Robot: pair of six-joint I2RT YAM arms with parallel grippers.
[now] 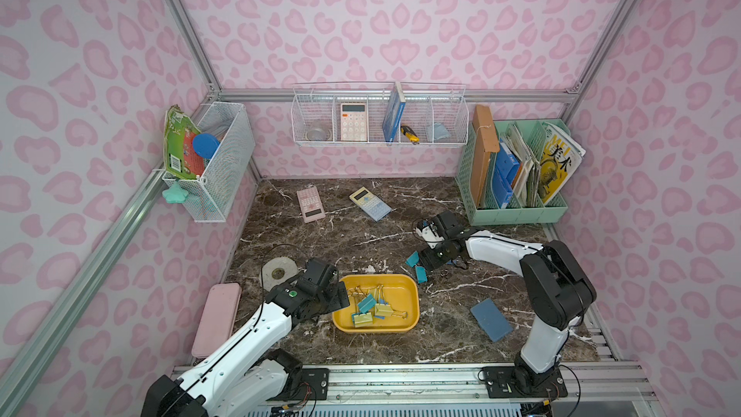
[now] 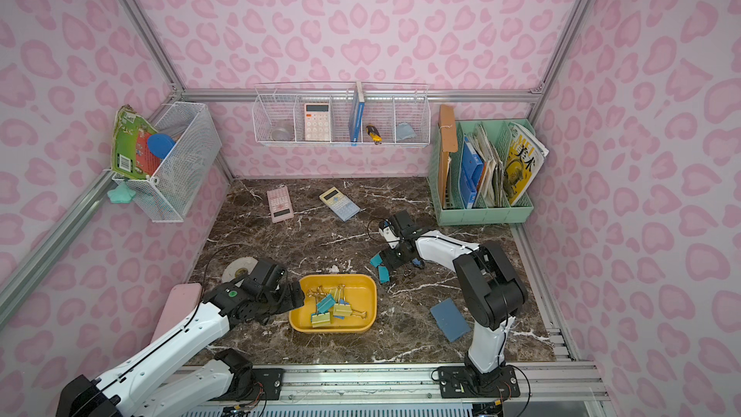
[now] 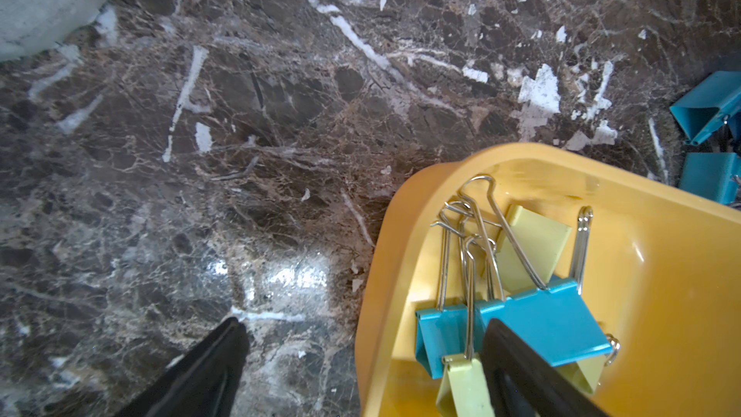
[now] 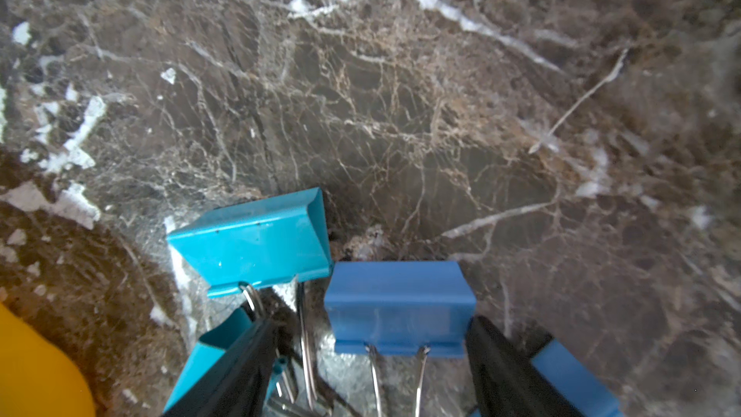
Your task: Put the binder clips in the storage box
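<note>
The yellow storage box (image 1: 414,305) stands at the front middle of the table, with several teal, yellow and blue binder clips inside. My right gripper is open and low over the loose clips; between its fingers lies a blue clip (image 4: 400,305), its right end close to the right finger. A teal clip (image 4: 258,243) lies to the left of it, another teal clip (image 4: 200,370) is partly behind the left finger, and a second blue clip (image 4: 575,382) shows past the right finger. My left gripper stays open above the box's left wall, empty.
A blue pad (image 1: 491,319) lies on the right side of the table. Two calculators, one pink (image 1: 310,204) and one blue-yellow (image 1: 370,204), rest at the back. A white roll (image 1: 278,272) and pink case (image 1: 217,319) are at the left.
</note>
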